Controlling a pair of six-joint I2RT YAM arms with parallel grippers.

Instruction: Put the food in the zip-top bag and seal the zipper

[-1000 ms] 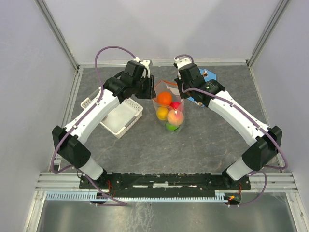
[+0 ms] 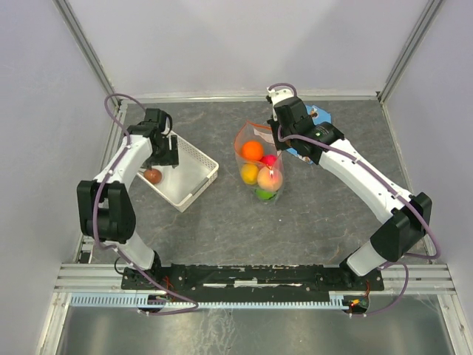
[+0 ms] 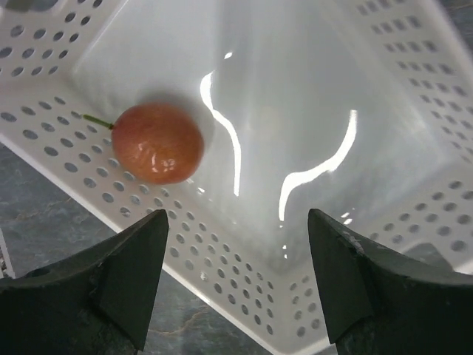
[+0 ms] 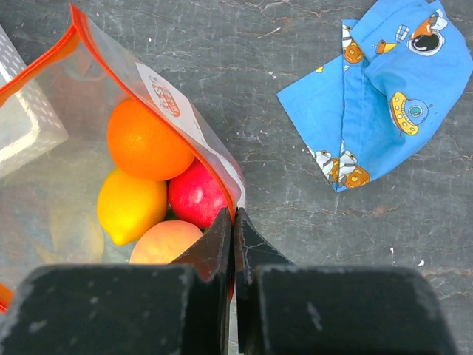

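My left gripper is open over the white perforated basket (image 2: 194, 194), with a red-brown round fruit (image 3: 157, 143) inside against its wall. My right gripper is shut on the red-orange rim of the clear zip bag (image 4: 52, 214), which stands open in the middle. Inside it are an orange (image 4: 148, 140), a red fruit (image 4: 196, 194), a yellow lemon (image 4: 131, 204), a peach (image 4: 165, 241) and something green (image 2: 264, 194) at the bottom.
A blue patterned cloth pouch (image 4: 377, 96) lies behind the right gripper at the back right. The grey table (image 2: 222, 237) is clear at the front centre and right.
My left arm has moved left from beside the bag to over the basket and lowered there. The right arm and the bag are nearly unchanged.
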